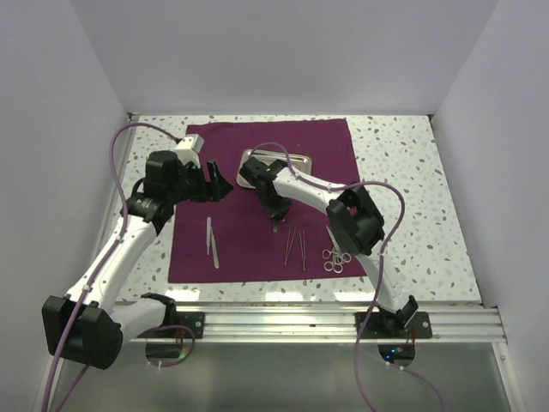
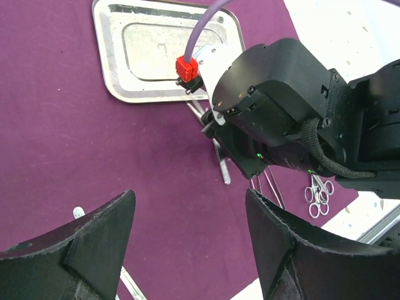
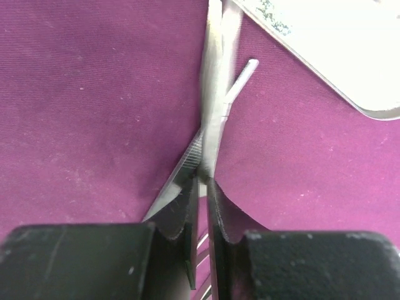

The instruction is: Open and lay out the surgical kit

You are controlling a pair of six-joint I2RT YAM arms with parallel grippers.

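My left gripper stands open over bare cloth, left of the right arm, with nothing between its fingers. In the right wrist view, the fingertips of my right gripper are close together, with a narrow gap. A blurred flat metal instrument [image 3: 215, 94] reaches up from them; whether they grip it is unclear. Crossing beneath it, a second metal instrument [image 3: 242, 80] lies slanted on the cloth. The metal tray [image 2: 115, 75] sits just behind. Two slim instruments [image 1: 214, 245] lie at left, tweezers [image 1: 303, 249] front centre, and scissors [image 1: 336, 257] front right.
A purple cloth [image 1: 244, 249] covers the middle of the speckled table [image 1: 412, 197]. Bare cloth is free between the left instruments and the right gripper. A purple cable [image 1: 377, 184] loops over the right arm, and another [image 1: 116, 172] runs along the left arm.
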